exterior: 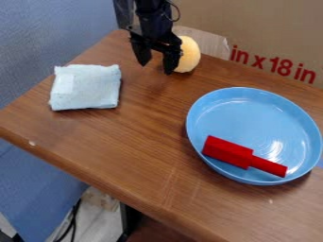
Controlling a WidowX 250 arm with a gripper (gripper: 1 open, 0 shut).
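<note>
My black gripper [155, 57] hangs at the top centre, over the back of the wooden table. Its dark fingers are parted, one to each side, just left of a round pale-yellow object [188, 57], which they partly overlap in view; whether they touch it I cannot tell. A folded light-blue cloth [85, 87] lies at the left. A blue plate [265, 123] sits at the right, with a red object [237, 155] like a rolling pin on it.
The middle and front of the table [139, 161] are clear. A cardboard panel [271, 33] with red lettering stands behind, and blue padding [38, 180] lies beyond the left edge.
</note>
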